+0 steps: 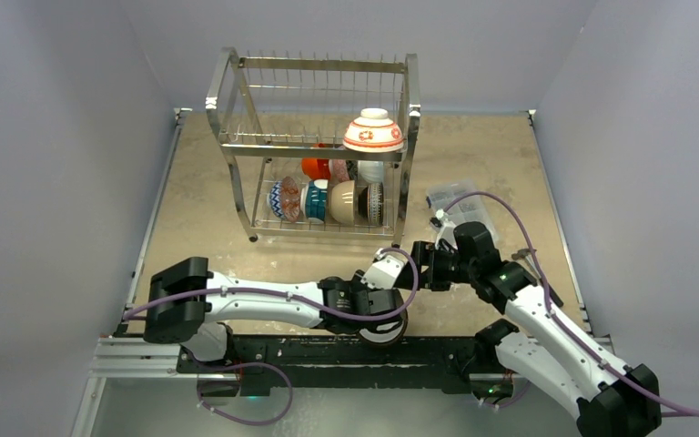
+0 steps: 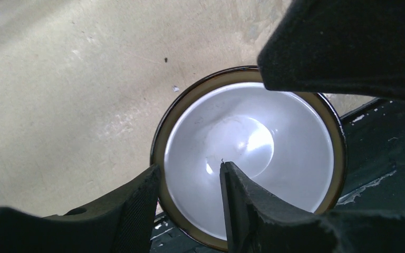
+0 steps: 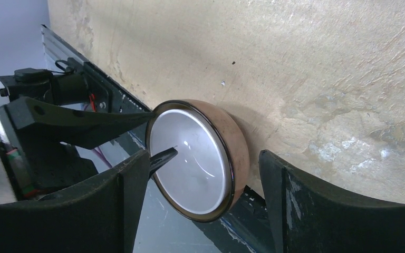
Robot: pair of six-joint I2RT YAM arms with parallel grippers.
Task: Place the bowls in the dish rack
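A brown bowl [image 3: 238, 153] with a white bowl nested in it and a dark rim stands upright at the table's front edge. My left gripper is part open over its rim, one finger inside the bowl and the other at the rim's outer side; both fingers also show in the right wrist view. Most of the bowl is hidden by the left arm in the top view. Open and empty, my right gripper hangs above and to the right of the bowl. The metal dish rack [image 1: 326, 153] stands at the back.
Several bowls fill the rack's lower tier, among them a teal bowl [image 1: 316, 202] and a beige bowl [image 1: 342, 202]. An upside-down white and red bowl [image 1: 373, 133] sits on the upper tier, at the right. A clear plastic box [image 1: 473, 211] lies right of the rack.
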